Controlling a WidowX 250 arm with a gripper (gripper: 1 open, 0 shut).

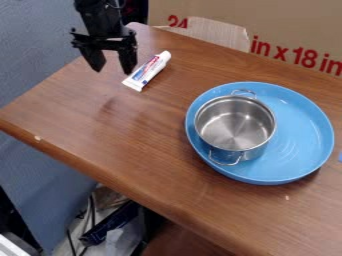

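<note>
My black gripper (111, 64) hangs over the back left of the wooden table, open, with nothing visible between its fingers. Just right of it lies a white toothpaste tube (147, 70) with red and blue print, set diagonally on the tabletop. On the right, a steel pot (234, 128) with two wire handles sits on a round blue plate (298, 150).
A cardboard sheet (274, 25) with red print stands behind the table. The table's middle and front (134, 150) are bare. Its left edge drops off to a blue-grey surface, with bags and cables below.
</note>
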